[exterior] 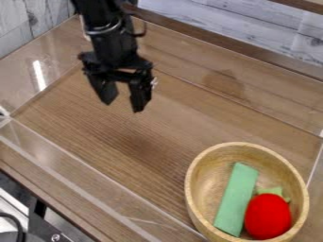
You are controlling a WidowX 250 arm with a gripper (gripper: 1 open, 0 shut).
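Observation:
My gripper (119, 83) is raised over the back left of the wooden table, dark and small in view; its fingers point down, apparently parted, with nothing visible between them. A wooden bowl (205, 186) at the front right holds a green block (236, 198) and a red round object (267, 216), with a smaller light green piece partly hidden behind the red one.
The table (127, 151) is bare across its middle and left. A whitewashed plank surface (265, 33) runs along the back beyond the table's edge. A dark cable lies at the lower left corner.

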